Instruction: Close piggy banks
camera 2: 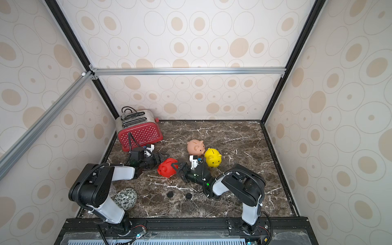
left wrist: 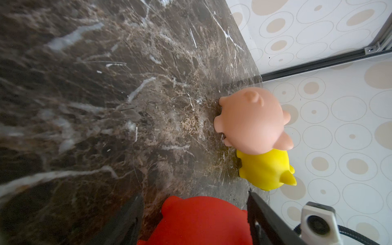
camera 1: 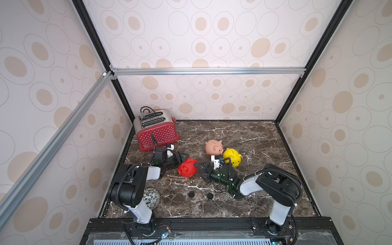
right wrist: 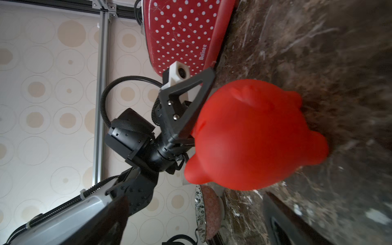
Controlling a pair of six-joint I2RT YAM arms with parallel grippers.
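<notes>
A red piggy bank (camera 1: pixel 187 168) rests on the marble top between both grippers. My left gripper is part open at its left side in the top views, the red bank between or just beyond its fingers. My right gripper faces it from the right, open, the bank ahead of its fingers. A pink piggy bank (camera 1: pixel 213 147) and a yellow piggy bank (camera 1: pixel 232 157) stand behind, to the right. Black discs (camera 1: pixel 191 194) lie in front on the worktop.
A red toaster (camera 1: pixel 157 134) stands at the back left. A speckled bowl (camera 2: pixel 125 198) sits at the front left, partly behind the left arm. The back right of the worktop (camera 1: pixel 261 134) is otherwise clear.
</notes>
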